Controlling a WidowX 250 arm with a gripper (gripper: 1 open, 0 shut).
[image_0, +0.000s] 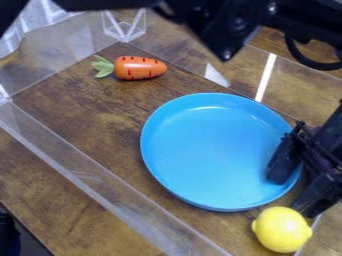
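A blue plate (207, 150) lies empty on the wooden surface. My black gripper (297, 170) is at the plate's right rim, low down, its fingers pointing down toward the lemon side; its tips are partly hidden and dark. A yellow lemon (281, 229) rests just below the plate's right side, under the gripper. An orange toy carrot (139, 68) with green leaves lies at the upper left.
Clear plastic walls (107, 200) edge the area along the left and bottom. Bare wood is free left of the plate. Dark arm parts and a cable cross the top.
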